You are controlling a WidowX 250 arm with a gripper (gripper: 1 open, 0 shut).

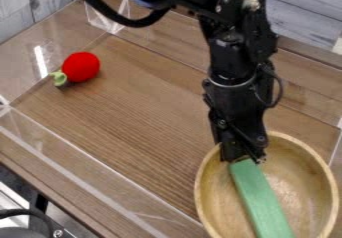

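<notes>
My black gripper [235,140] reaches down from the top into a pale yellow bowl [214,202] at the lower right, shut on the upper end of the green block as far as shows; the fingertips are partly hidden. A long green block [262,202] lies inside the bowl, its upper end in the gripper. A red vegetable [80,66] with a pale green tip lies apart at the left of the wooden table.
The middle of the table [114,132] is clear wood. The table's edges show at the far left and along the top right.
</notes>
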